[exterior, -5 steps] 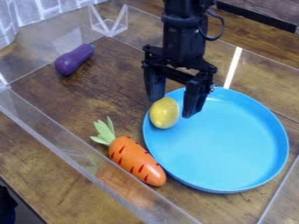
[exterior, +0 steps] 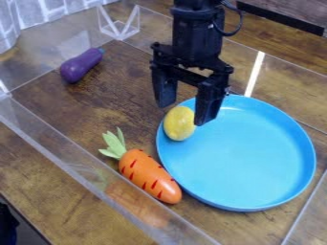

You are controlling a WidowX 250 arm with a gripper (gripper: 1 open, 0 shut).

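The black gripper (exterior: 192, 86) hangs open above the blue plate (exterior: 250, 167), its fingers spread over a yellow oval object (exterior: 179, 122) that rests on the plate's upper left edge. Nothing shows held between the fingers. An orange toy carrot (exterior: 147, 175) with a green top lies left of the plate, near the front.
A purple eggplant (exterior: 80, 65) lies at the back left of the dark wooden surface (exterior: 76, 105). Clear plastic walls run along the left and right edges. The middle left is free.
The gripper has moved slightly to the left. The other objects are unmoved.
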